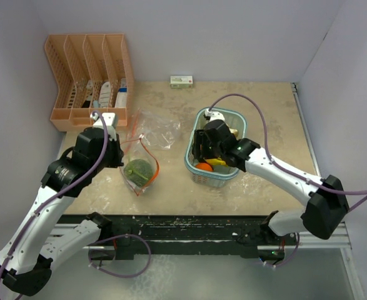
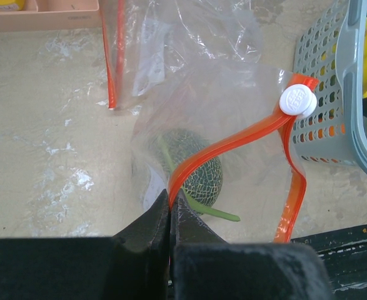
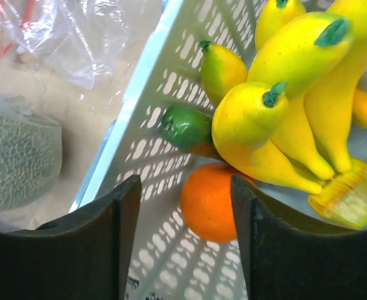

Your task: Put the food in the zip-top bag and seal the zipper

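Observation:
A zip bag [image 2: 246, 175] with orange zipper and white slider [image 2: 296, 99] holds a green netted melon or squash [image 1: 137, 170]. My left gripper is shut on the bag's zipper edge. My right gripper is part open inside the blue basket [image 1: 202, 178], its fingers above an orange fruit [image 3: 205, 203], with nothing clearly held. Beside it in the right wrist view lie yellow squashes or bananas [image 3: 321, 125] and a small green item [image 3: 184, 128].
Another clear bag [image 2: 170, 31] lies behind the first. A peach-coloured divided rack [image 1: 89, 69] and a small box [image 1: 181, 81] stand at the back. Bare table lies between bag and basket's front and right of the basket.

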